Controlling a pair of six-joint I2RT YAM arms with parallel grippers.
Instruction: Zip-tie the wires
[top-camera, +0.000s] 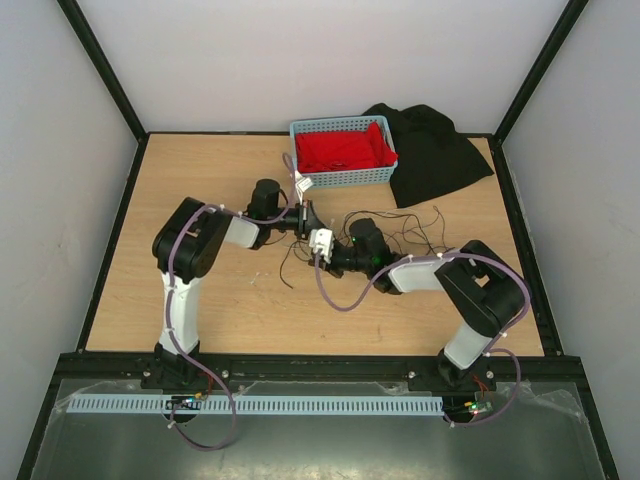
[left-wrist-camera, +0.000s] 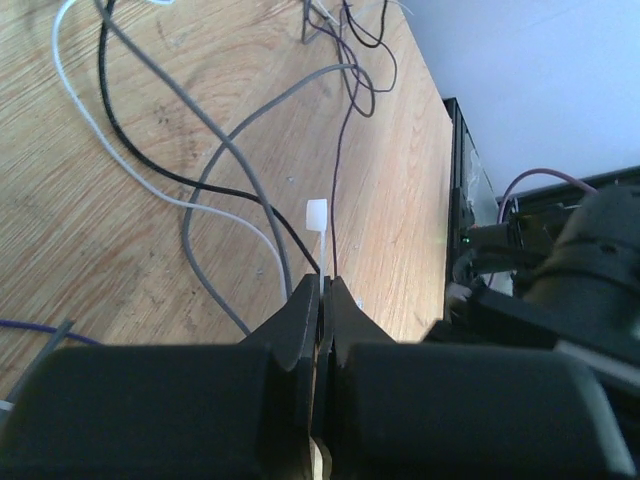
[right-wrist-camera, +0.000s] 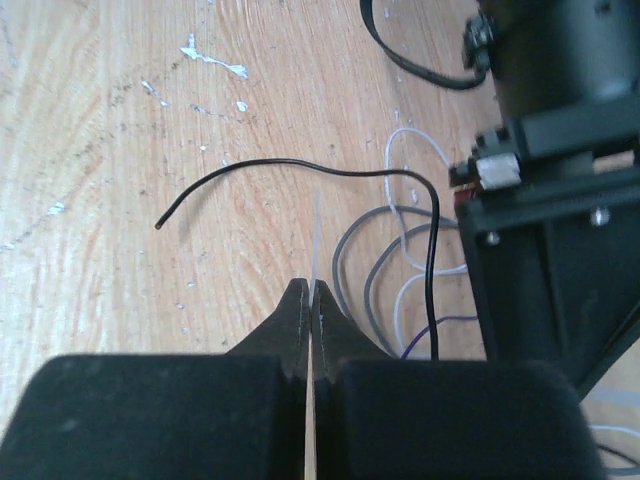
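Observation:
Several thin wires, black, grey, white and purple, lie loosely tangled on the wooden table (top-camera: 230, 310); in the top view the bundle (top-camera: 398, 214) spreads right of centre, partly under the arms. My left gripper is shut on a thin white zip tie, whose square head (left-wrist-camera: 317, 215) sticks out past the fingertips above the wires. From the fingertips of my right gripper, also shut, a thin pale zip tie strip (right-wrist-camera: 317, 235) projects. Beyond it curves a black wire end (right-wrist-camera: 270, 162). Whether both grippers hold the same tie, I cannot tell.
At the back stands a blue basket (top-camera: 345, 181) with red cloth (top-camera: 340, 152) in it. A black cloth (top-camera: 430, 165) lies to its right. The two arms are close together at mid-table, while the front and left of the table are clear.

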